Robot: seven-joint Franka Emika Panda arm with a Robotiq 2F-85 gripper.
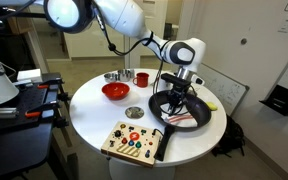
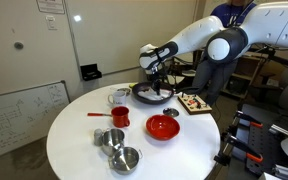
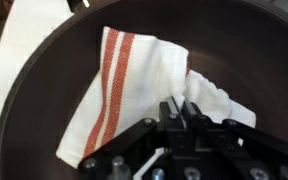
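Observation:
A white cloth with red-orange stripes (image 3: 119,85) lies bunched inside the dark pan (image 3: 246,50). In the wrist view my gripper has its fingertips close together on the cloth, with a fold of it pinched between them. From the first exterior view, the gripper (image 1: 177,104) points down into the black pan (image 1: 196,106), and a striped edge of the cloth (image 1: 176,118) shows beside it. The arm hides part of the pan's inside there. The pan's handle (image 1: 164,143) points toward the table's front edge.
On the white round table (image 1: 92,110) stand a red bowl (image 1: 115,91), a red mug (image 1: 142,80), metal bowls (image 2: 126,160) and a wooden board with knobs (image 1: 132,142). A yellow object (image 1: 211,106) lies behind the pan. The table's front right is clear.

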